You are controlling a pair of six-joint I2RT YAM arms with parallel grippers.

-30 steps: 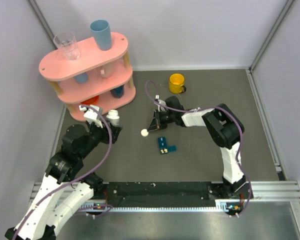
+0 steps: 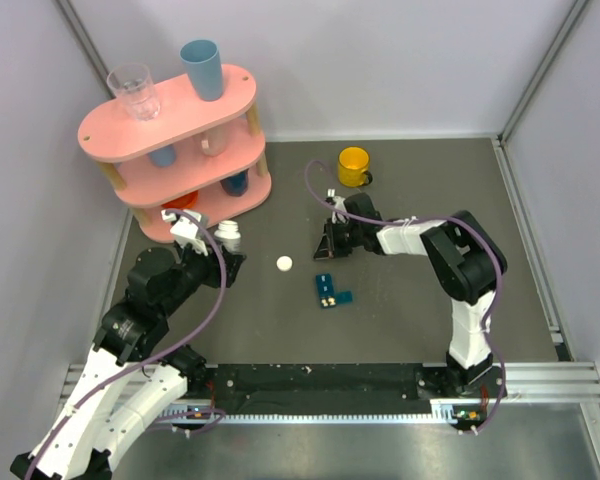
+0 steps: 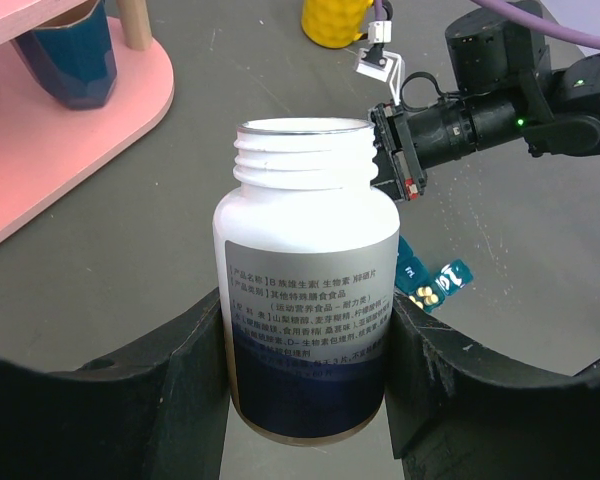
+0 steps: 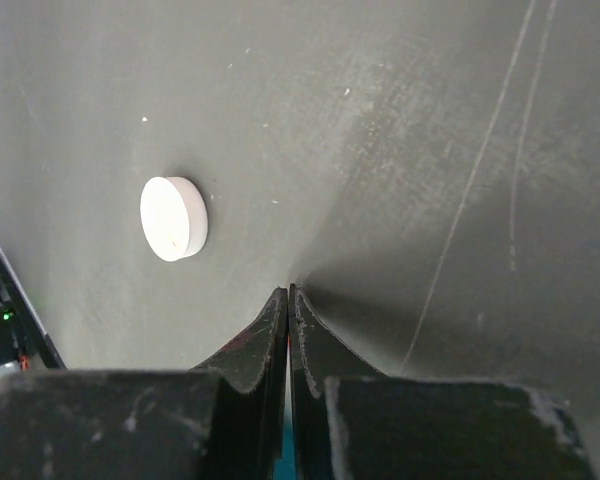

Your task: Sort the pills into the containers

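Observation:
Upright between the fingers of my left gripper is a white pill bottle (image 3: 305, 220) with a grey and dark blue label; its threaded neck is uncapped, and the gripper is shut on it. On the table lies the round white cap (image 2: 284, 263), top face up in the top view. My right gripper is shut, its fingertips together with nothing between them, and the cap stands apart from it to the left in the right wrist view. A dark teal pill case (image 2: 325, 290) has a lid open, with pale pills (image 3: 427, 296) in one compartment.
A pink tiered shelf (image 2: 170, 135) with cups stands at the back left, close behind the left arm. A yellow mug (image 2: 354, 167) sits near the back wall. The table's (image 2: 430, 310) front right is clear.
The cap, earlier at the right fingertips, now lies flat a little further left. My right gripper has drawn back to the right. The left arm looks still.

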